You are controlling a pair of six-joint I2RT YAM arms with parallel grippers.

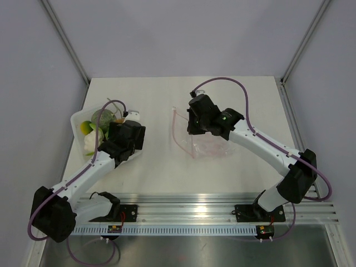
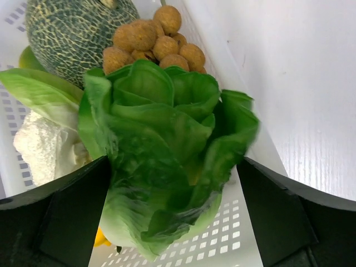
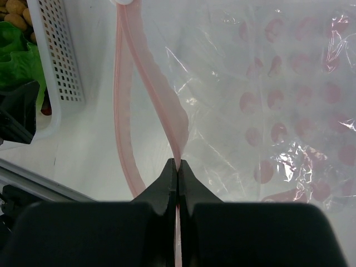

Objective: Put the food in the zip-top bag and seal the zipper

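A leafy green lettuce (image 2: 161,150) fills the middle of the left wrist view, lying in the white basket (image 2: 236,83). My left gripper is spread wide over it, one finger on either side. Whether the fingers touch the leaves, I cannot tell. The clear zip top bag (image 3: 222,122) with pink dots lies on the table, its pink-edged mouth parted toward the basket. My right gripper is closed on one pink edge of that mouth. From above, the left arm covers most of the lettuce.
The basket also holds a dark green melon (image 2: 78,36), brown round balls (image 2: 153,39) and a pale cauliflower-like piece (image 2: 41,144). Bare white table (image 1: 158,167) separates the basket from the bag.
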